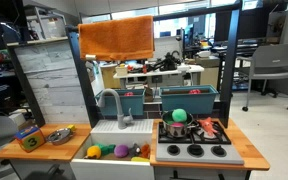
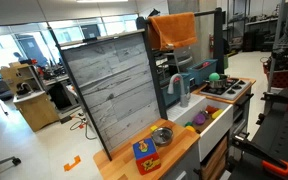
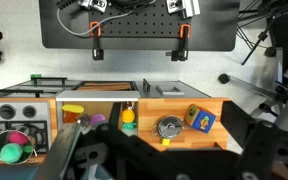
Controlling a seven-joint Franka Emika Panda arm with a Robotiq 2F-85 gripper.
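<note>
My gripper hangs high over the toy kitchen, its dark fingers (image 3: pixel 102 150) spread wide at the bottom of the wrist view. It is open, and nothing is held between them. Below it, a round metal pot (image 3: pixel 170 126) and a blue, yellow and red box (image 3: pixel 199 118) rest on the wooden counter. Several toy foods lie in the white sink (image 1: pixel 83 168), among them a purple one (image 1: pixel 121 151). On the stove (image 1: pixel 194 152) sit a pot with a green round thing (image 1: pixel 179 115) on top and a pinkish-red item (image 1: pixel 208 127). I cannot make out the gripper in either exterior view.
An orange towel (image 1: pixel 117 38) hangs from the dark top rail. Behind the counter stand a grey faucet (image 1: pixel 118 106) and teal bins (image 1: pixel 189 97). A whitewashed wood panel (image 2: pixel 109 88) closes one side. Bare counter shows around the box and metal pot.
</note>
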